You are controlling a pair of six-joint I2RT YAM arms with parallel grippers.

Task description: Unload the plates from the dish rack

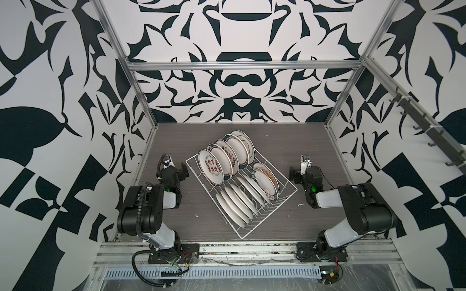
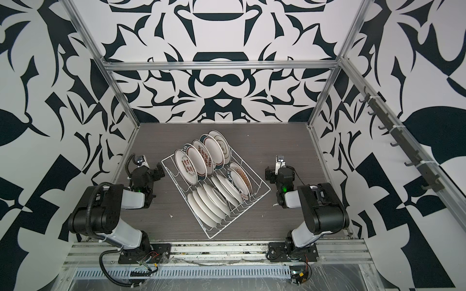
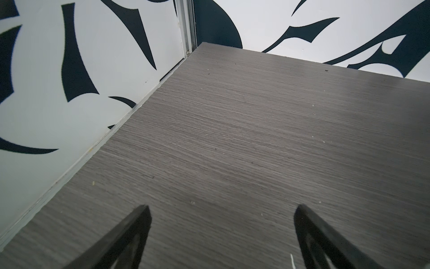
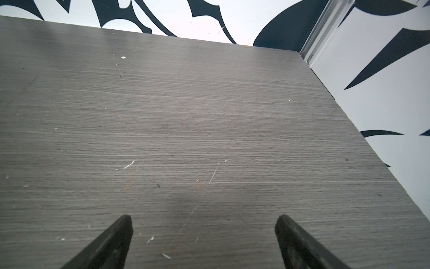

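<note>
A white wire dish rack [image 1: 217, 205] stands turned at an angle in the middle of the table. Its far row holds several decorated plates [image 1: 210, 166] leaning upright; its near row holds several plain white plates [image 1: 229, 209]. Two patterned plates [image 1: 264, 184] lean at the rack's right side. My left gripper is off the rack's left side, fingers spread with only bare table between them. Off the right side, my right gripper is likewise open and empty. Neither touches a plate or the rack.
Grey-brown table [image 2: 291, 140] lies bare behind the rack and on both sides of it. Patterned walls enclose the left, back and right. A rail with hooks [image 1: 429, 128] runs along the right wall.
</note>
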